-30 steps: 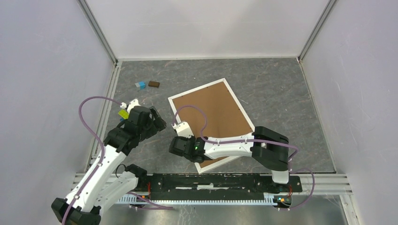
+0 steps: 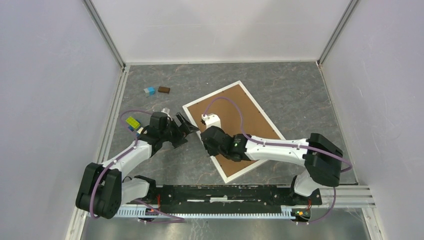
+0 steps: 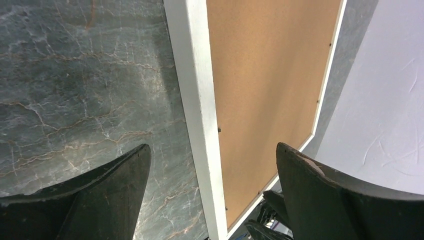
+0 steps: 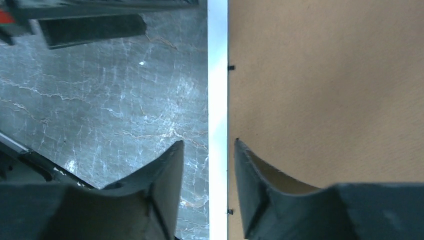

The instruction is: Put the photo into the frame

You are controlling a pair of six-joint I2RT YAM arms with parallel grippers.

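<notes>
A white frame [image 2: 254, 104] with a brown backing board [image 2: 260, 125] lies tilted on the grey marble floor. My left gripper [image 2: 187, 121] is open at the frame's left side; in the left wrist view its fingers [image 3: 90, 195] straddle the white edge [image 3: 199, 120] from above, empty. My right gripper hangs over the same edge in the right wrist view, part open, the white strip between its fingertips from that view. In the top view its fingers are hidden under the wrist housing. I cannot pick out a separate photo.
A blue block [image 2: 150, 90], a dark brown block [image 2: 164, 90] and a yellow-green item [image 2: 132, 122] lie at the left. White walls surround the floor; free room is at the back and right. The two grippers are close together.
Both arms have moved to the right, the right gripper also toward the back along the frame's left edge. The frame has shifted slightly to the right. My right gripper closed at the frame's white edge but did not get hold of it.
</notes>
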